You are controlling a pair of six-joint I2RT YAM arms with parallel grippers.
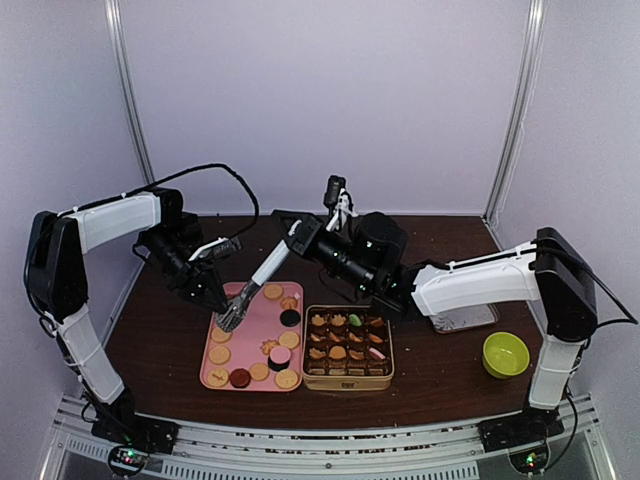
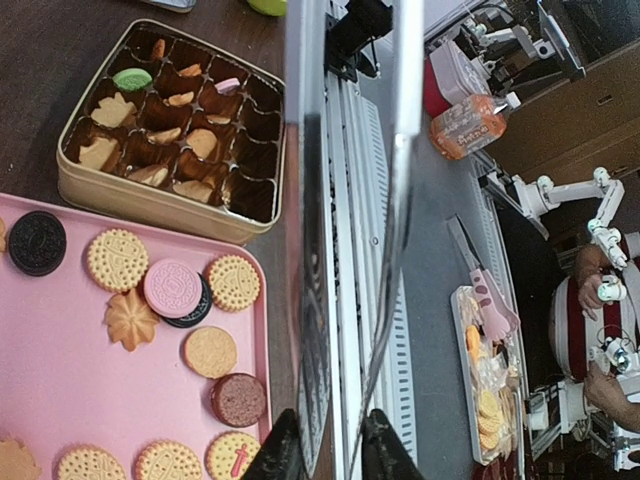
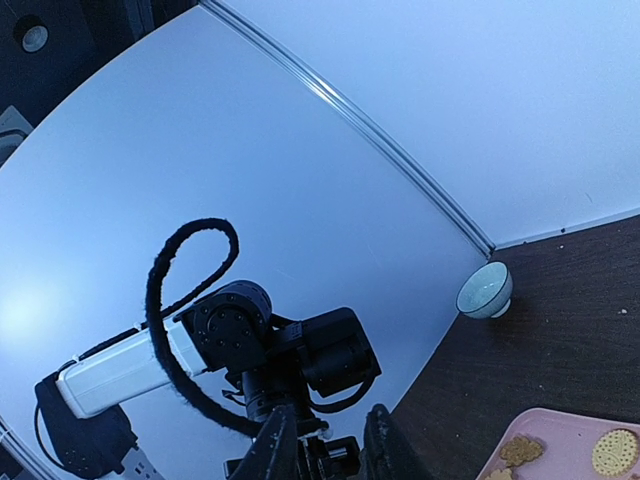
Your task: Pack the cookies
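A pink tray point(image 1: 245, 340) holds round, flower-shaped, pink and dark cookies, beside a tin with a divided insert point(image 1: 347, 383) partly filled with cookies. Long white-handled metal tongs point(image 1: 268, 262) slant down over the tray, their top at my right gripper point(image 1: 295, 228), which is shut on them. My left gripper point(image 1: 210, 295) hangs over the tray's left side near the tongs' lower end; in the left wrist view the metal runs close to its black fingertips point(image 2: 376, 440). Whether it is open or shut on them is unclear.
A lime bowl point(image 1: 505, 355) stands at the right, a metal tray point(image 1: 465, 321) behind it. A pale bowl point(image 3: 484, 290) shows near the wall in the right wrist view. Dark bare table surrounds the tray and tin.
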